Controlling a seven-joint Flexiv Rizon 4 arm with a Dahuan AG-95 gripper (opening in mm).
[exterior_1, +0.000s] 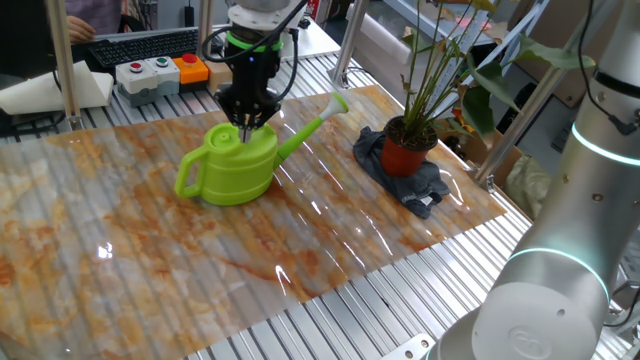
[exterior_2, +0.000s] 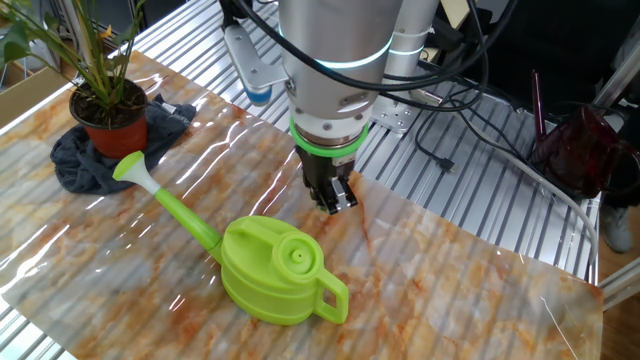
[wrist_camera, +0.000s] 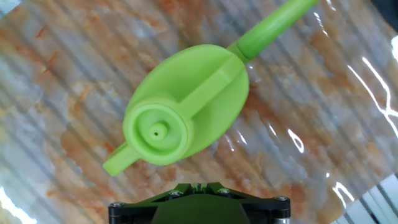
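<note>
A light green watering can (exterior_2: 268, 275) stands upright on the marbled sheet, its spout angled toward the potted plant. From above, the wrist view shows the can's body (wrist_camera: 221, 102), round cap and top bar, with part of the spout cut off by the frame edge. My gripper (exterior_2: 336, 208) hangs fingers down beside the can, apart from it in exterior view 2. At the bottom of the wrist view the gripper's fingertips (wrist_camera: 184, 188) are close together, with nothing visible between them. In exterior view 1 the gripper (exterior_1: 245, 134) overlaps the can from in front.
A plant in a brown pot (exterior_1: 403, 158) stands on a dark grey cloth (exterior_1: 425, 190) near the spout. Button boxes (exterior_1: 148, 80) and a keyboard line the back. A dark red transparent jug (exterior_2: 580, 150) is off the sheet. Most of the sheet around the can is bare.
</note>
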